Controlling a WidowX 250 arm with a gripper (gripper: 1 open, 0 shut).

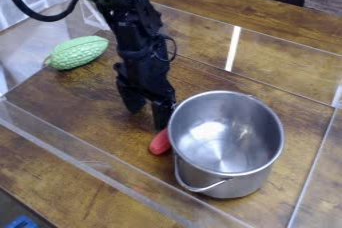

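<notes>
My black gripper (147,109) hangs low over the wooden table, just left of a steel pot (225,132). A red elongated object (159,143) lies against the pot's left side, just below the gripper's fingers and partly hidden by the pot. The gripper looks open, though its dark fingers are hard to make out. A pale green bumpy gourd-like object (78,52) lies at the upper left, apart from the gripper.
The wooden table (74,122) has bare room to the left and behind the pot. Clear edging runs along its left and front. A blue item shows at the bottom left corner.
</notes>
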